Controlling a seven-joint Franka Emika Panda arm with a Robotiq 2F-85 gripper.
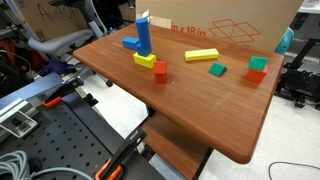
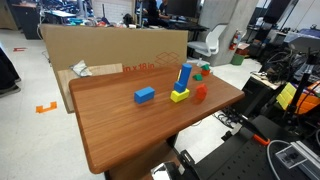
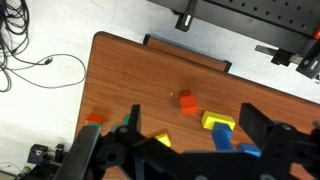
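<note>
On the wooden table a tall blue block stands upright close by a yellow block. Another blue block lies flat apart from them. A red block sits near the table's edge. Farther along are a long yellow block, a flat green piece, and a green block on top of a red one. From the wrist view, my gripper is open above the table, its dark fingers wide apart, with nothing held. They partly cover the blocks at the lower edge.
A cardboard panel stands along one side of the table. Beside the opposite side is a black perforated bench with cables. The table's wide end is bare.
</note>
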